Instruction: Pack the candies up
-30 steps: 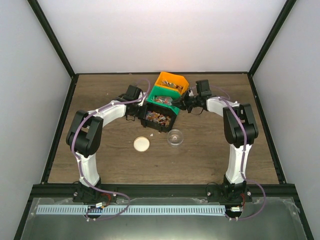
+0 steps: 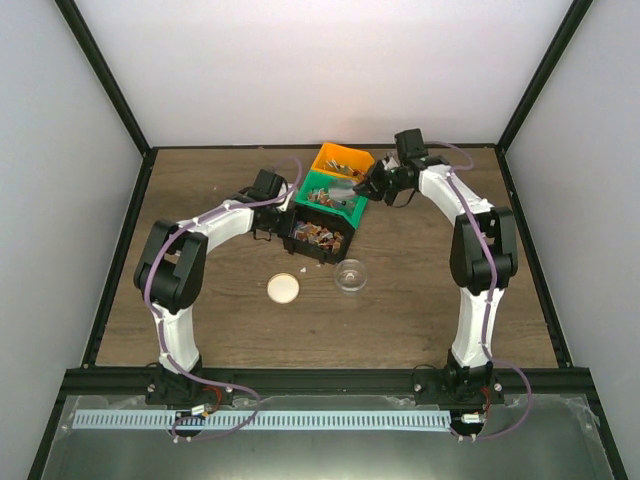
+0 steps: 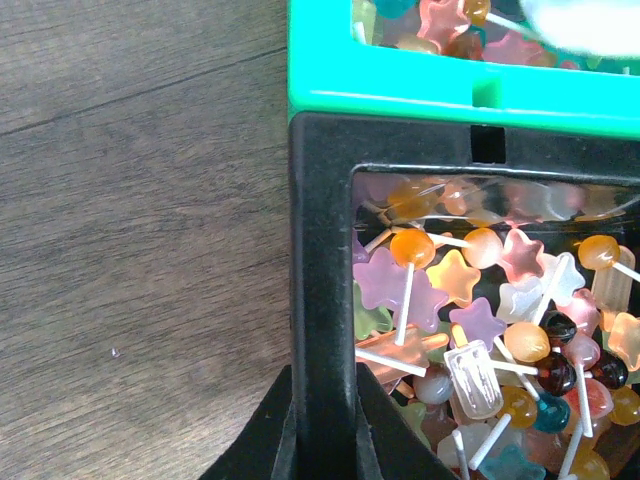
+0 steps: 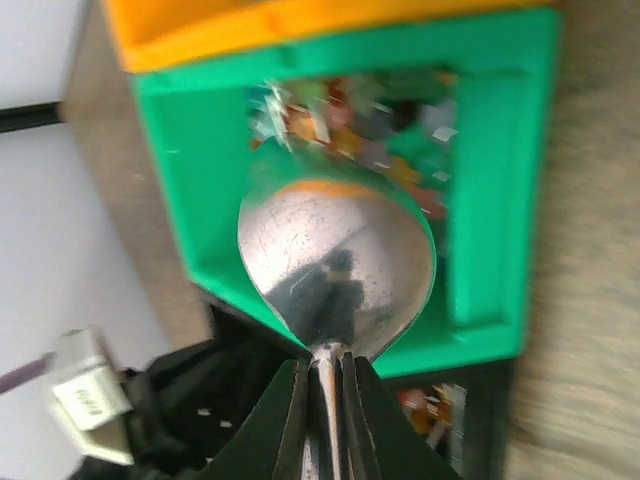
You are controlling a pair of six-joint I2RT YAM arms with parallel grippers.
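Note:
Three bins stand joined in a row: orange (image 2: 361, 158) at the back, green (image 2: 307, 184) in the middle, black (image 2: 289, 245) in front, each with candies inside. My left gripper is shut on the black bin's left side wall. Star candies and lollipops (image 3: 490, 340) fill the black bin beside it. In the right wrist view, my right gripper is shut on the thin handle of a shiny scoop (image 4: 340, 255). The scoop's bowl hangs over the green bin; no candies show in it, though the view is blurred.
A clear round jar (image 2: 350, 275) stands in front of the black bin. To its left lies a pale round lid (image 2: 283, 288). The wooden table (image 2: 400, 320) is clear at the front right.
My right gripper and the scoop have moved back and slightly right over the green bin, near the orange bin. The left gripper has stayed in place.

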